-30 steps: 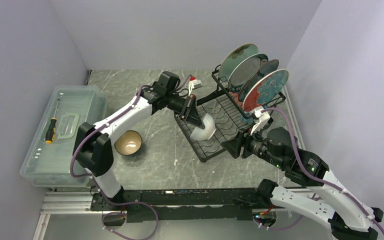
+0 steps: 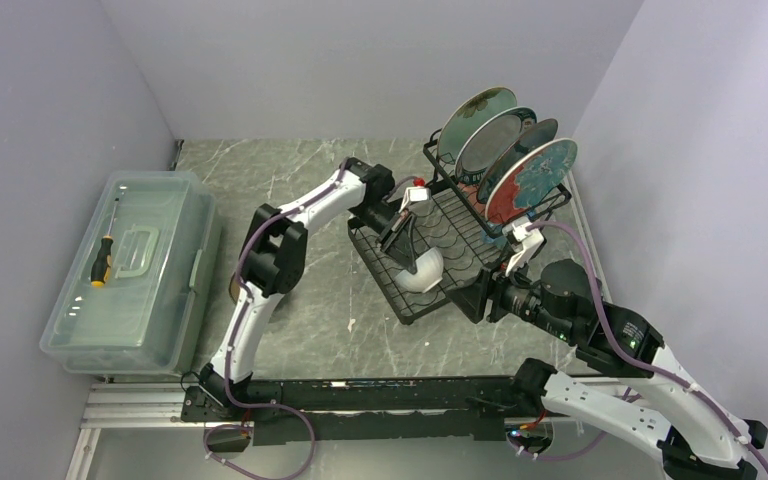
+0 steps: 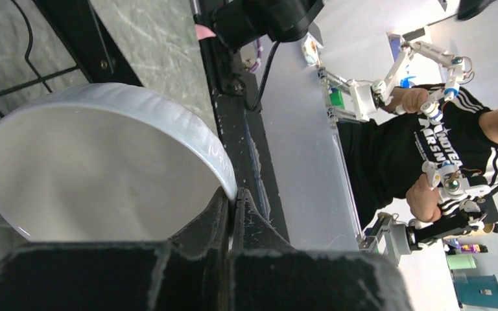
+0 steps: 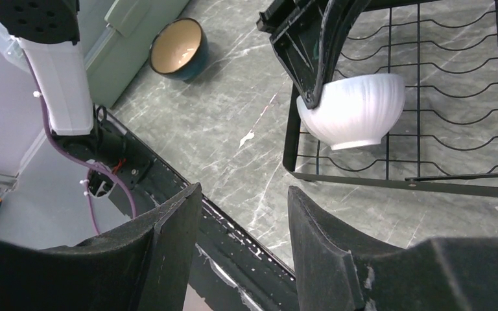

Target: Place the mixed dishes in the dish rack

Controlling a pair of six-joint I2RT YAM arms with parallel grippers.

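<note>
A white bowl (image 2: 420,277) (image 3: 97,162) (image 4: 356,107) is held tilted on its side over the front end of the rack's lower wire tier (image 2: 392,300). My left gripper (image 2: 410,262) is shut on its rim. My right gripper (image 2: 480,300) stands open to the right of the bowl, with nothing between its fingers. A dark blue bowl with tan inside (image 4: 178,52) sits on the counter left of the rack, mostly hidden by my left arm in the top view. Several plates (image 2: 545,175) stand upright in the rack's upper tier.
A translucent lidded box (image 2: 120,320) with a screwdriver (image 2: 102,262) on it fills the counter's left side. Walls bound the back and right. Counter space (image 2: 320,330) in front of the rack is clear, and left of it is clear except for the dark blue bowl and the box.
My left arm has swung right and forward, carrying the white bowl toward the front of the lower tier. The arm now covers the dark blue bowl in the top view. The right arm is nearly still.
</note>
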